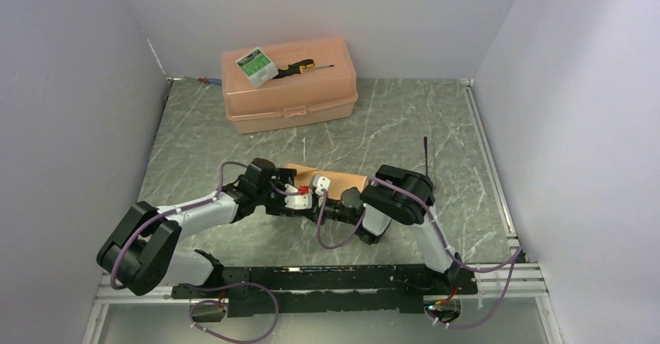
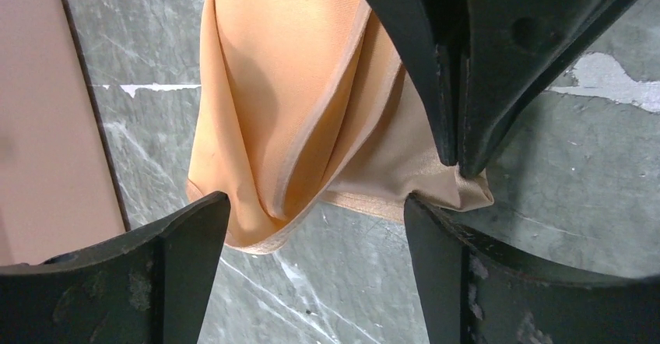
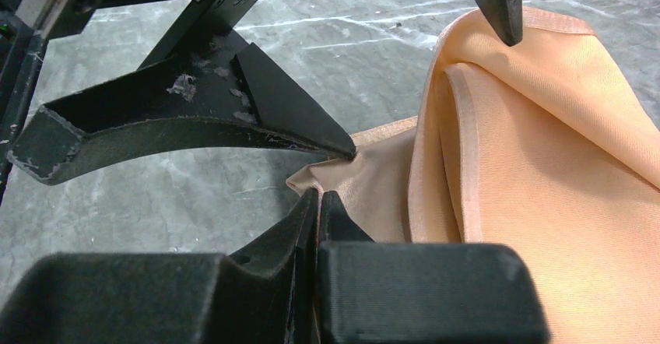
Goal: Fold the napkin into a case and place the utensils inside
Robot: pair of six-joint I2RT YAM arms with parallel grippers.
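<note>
The peach napkin (image 1: 342, 180) (image 2: 280, 87) (image 3: 560, 243) lies under both grippers, with rolled folds along one side and a low flap at its edge. My left gripper stands open over the napkin, its fingers either side of the folded edge. In the right wrist view, one of its black fingertips touches the flap. My right gripper is shut on the corner of that flap. In the top view the arms hide much of the napkin. I cannot make out any utensils for certain.
A translucent peach box (image 1: 289, 95) stands at the back, with a screwdriver (image 1: 296, 69) and a small green-labelled pack (image 1: 257, 67) on its lid. Grey walls close in the sides and back. The marble table (image 1: 420, 110) is clear at back right.
</note>
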